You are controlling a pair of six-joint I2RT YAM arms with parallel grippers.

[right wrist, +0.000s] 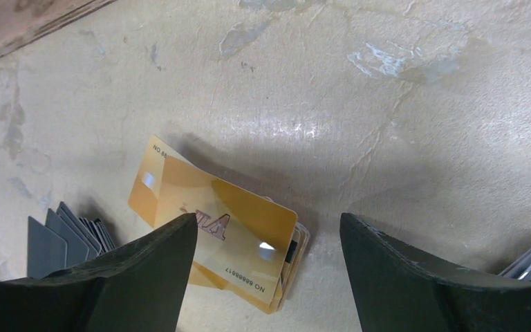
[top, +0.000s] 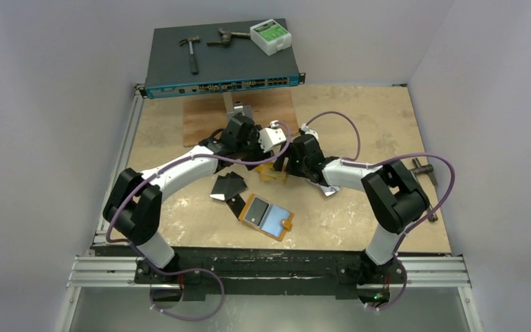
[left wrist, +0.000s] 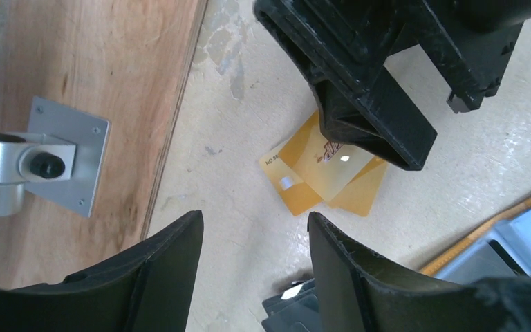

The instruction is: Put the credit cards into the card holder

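Several yellow cards lie in an overlapping stack on the table, their edges fanned out. Above them my right gripper stands open, its left finger overlapping part of the stack in the right wrist view. My left gripper is also open, over bare table left of the yellow cards, with nothing between its fingers. Dark grey cards rest to the left, beside a black one. The orange-edged card holder lies opened flat, nearer the front. In the top view, the grippers partly hide the yellow cards.
A wooden board with a metal bracket is behind the left gripper. A silvery object lies under the right arm. Hammers are at the right edge. Back-right table is free.
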